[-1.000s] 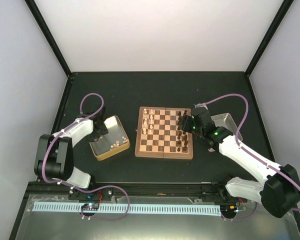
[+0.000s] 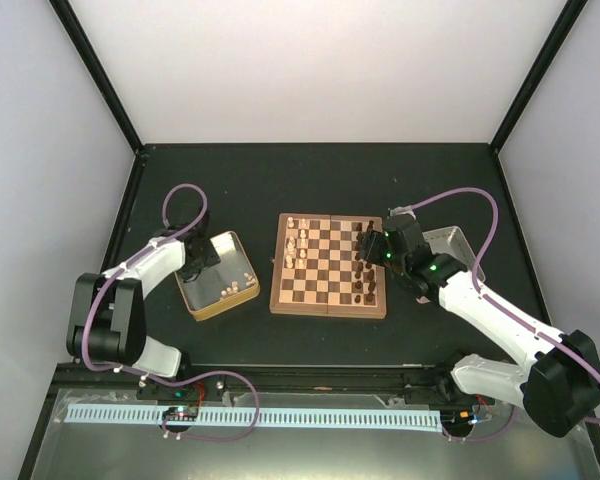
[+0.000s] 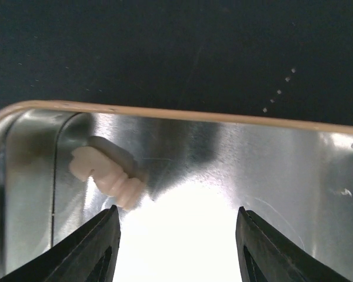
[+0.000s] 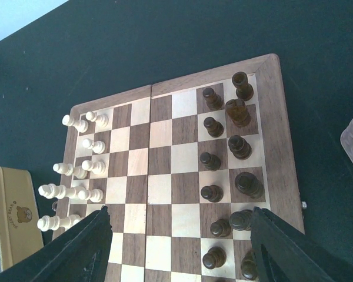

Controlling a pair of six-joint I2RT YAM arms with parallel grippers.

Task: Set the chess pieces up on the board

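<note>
The chessboard [image 2: 325,309] lies in the middle of the table, dark pieces [image 4: 239,147] in two columns on its right side. White pieces [image 4: 76,170] stand along its left side, with gaps between some. My left gripper hangs over the tan-rimmed tray [image 2: 230,309], its fingers wide apart with nothing between them. Ahead of its left fingertip, a white chess piece [image 3: 109,176] lies on its side near the tray wall. More white pieces [image 2: 236,288] lie in that tray. Above the board's dark side is my right gripper, fingers apart, empty.
A second, pale tray [image 2: 452,243] sits right of the board, partly behind the right arm. The black tabletop [image 2: 315,180] behind the board is clear. A strip of bare table separates the board from the left tray.
The left gripper shifted slightly right, staying over the tray. Its fingers closed but missed the white chess piece near the tray wall, and now they are open again. The right arm and the pieces on the board show no visible movement.
</note>
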